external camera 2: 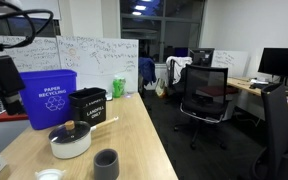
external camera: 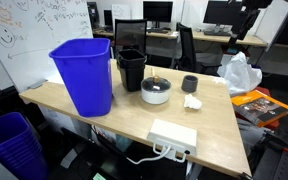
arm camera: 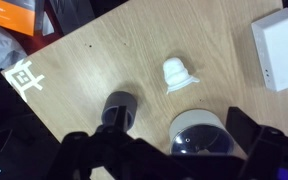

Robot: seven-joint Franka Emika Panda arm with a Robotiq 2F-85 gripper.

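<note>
My gripper is open with nothing between its fingers, high above the table (external camera: 124,120). In exterior view 1 it hangs at the upper right, clear of everything on the table. Below it, the wrist view shows a dark grey cup (arm camera: 122,104), a small white object (arm camera: 175,73) and a white pot (arm camera: 184,122) with a dark glass lid. The gripper's right side partly covers the pot. Exterior view 2 shows the pot (external camera 2: 70,147) with its long handle and wooden-looking knob, and the cup (external camera 2: 106,165) nearer the camera.
A tall blue recycling bin (external camera: 82,78) and a black landfill bin (external camera: 132,70) stand at the table's far left. A white box (external camera: 172,138) with a cord lies near the front edge. Right of the table are a white bag (external camera: 241,76) and orange items (external camera: 259,106).
</note>
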